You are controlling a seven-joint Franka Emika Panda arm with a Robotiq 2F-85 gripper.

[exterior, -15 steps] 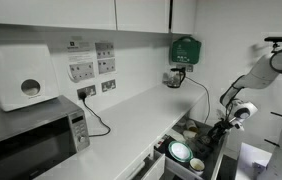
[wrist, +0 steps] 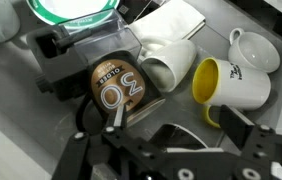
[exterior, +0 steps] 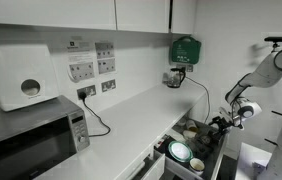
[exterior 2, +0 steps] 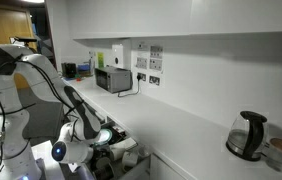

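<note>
My gripper is open above a drawer, its dark fingers wide apart at the bottom of the wrist view with nothing held between them. Ahead of the left finger is a round brown-and-black lid with white lettering (wrist: 118, 90), against a black box-like item (wrist: 79, 48). A white mug with a yellow inside (wrist: 231, 84) lies on its side, beyond the right finger. Left of it, another white cup (wrist: 171, 66) also lies tipped. In exterior view 1 the gripper (exterior: 219, 124) is low over the drawer's far end, and its fingertips are hard to make out.
A white cup (wrist: 254, 50) sits at the upper right of the drawer, and a green-rimmed plate (wrist: 76, 8) at the upper left. The long white countertop (exterior: 131, 112) beside the drawer is largely clear. A kettle (exterior 2: 246, 135) stands on it.
The arm by the drawer has lowered a little, as seen in exterior view 1. The drawer's contents show no clear movement.
</note>
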